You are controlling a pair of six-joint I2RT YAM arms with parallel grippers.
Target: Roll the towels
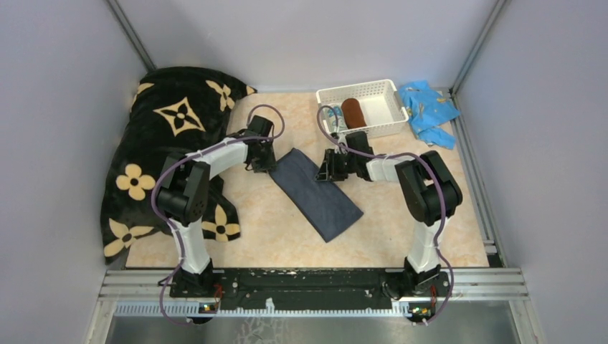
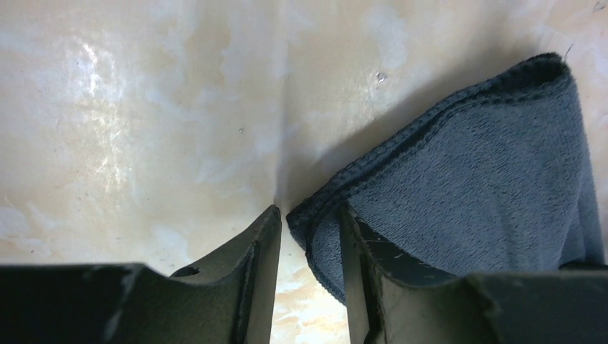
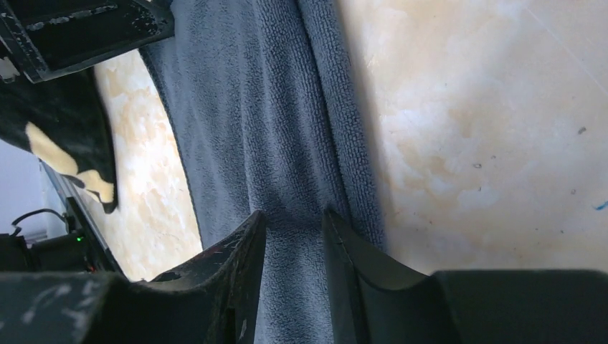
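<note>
A folded dark grey towel (image 1: 323, 211) lies diagonally on the table, with creases along its length in the right wrist view. My left gripper is at its upper-left corner, fingertips part open on either side of the folded edge (image 2: 401, 143). My right gripper is part open over the towel's middle, near its upper-right side, fingertips down at the cloth. Whether either has cloth gripped between its fingers is unclear.
A white basket (image 1: 380, 104) with a brown roll stands at the back right, beside blue cloths (image 1: 426, 111). A black patterned cloth (image 1: 154, 129) covers the left side. The front of the table (image 1: 272, 244) is clear.
</note>
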